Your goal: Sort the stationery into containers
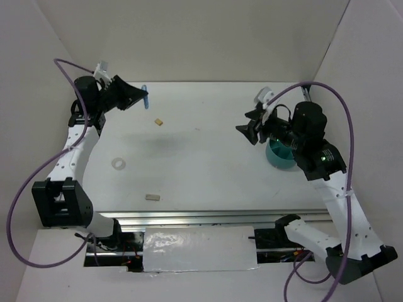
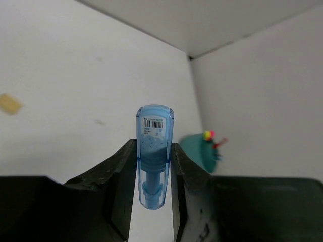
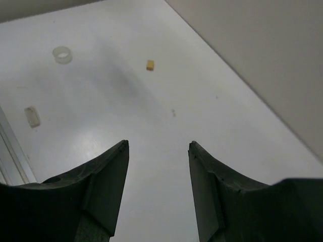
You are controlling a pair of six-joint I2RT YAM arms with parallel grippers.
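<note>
A clear blue capped item with a barcode label (image 2: 153,156), perhaps a correction or glue tube, stands upright between the fingers of my left gripper, which is shut on it. From above, that blue item (image 1: 145,97) hangs near the table's back left, raised by the arm. My right gripper is open and empty, over the right part of the table. Under the right arm sits the teal round organizer (image 1: 277,159), mostly covered; yellow and red tops (image 2: 208,135) poke out of it in the left wrist view.
A yellowish block (image 1: 158,122) lies near the back left. A tape roll (image 1: 118,163) and a pale eraser-like block (image 1: 152,197) lie on the left and front. The table's middle is clear.
</note>
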